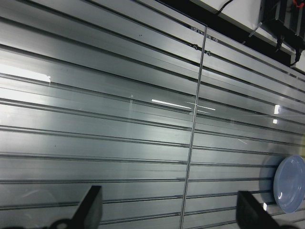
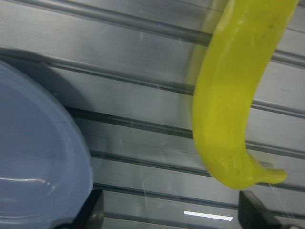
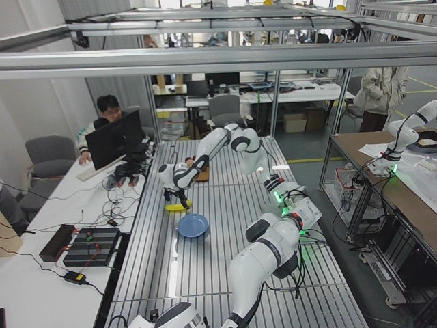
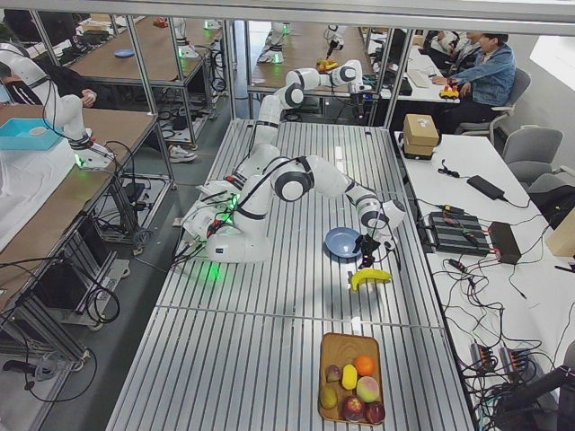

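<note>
A yellow banana (image 4: pixel 370 277) lies on the slatted metal table beside a blue plate (image 4: pixel 341 240). My right gripper (image 4: pixel 367 251) hangs low over them; in the right wrist view the banana (image 2: pixel 228 95) fills the right side and the plate (image 2: pixel 38 148) the left, with nothing seen held between the blurred fingertips, which stand apart. In the left wrist view my left gripper is open over bare slats, with the plate (image 1: pixel 288 183) at the right edge. A wooden tray (image 4: pixel 328 350) of assorted fruit stands at one end of the table.
A white side table (image 3: pixel 61 301) with cables, power boxes and a monitor runs along the table's edge. Metal frame posts stand around the workspace. Much of the slatted surface is bare.
</note>
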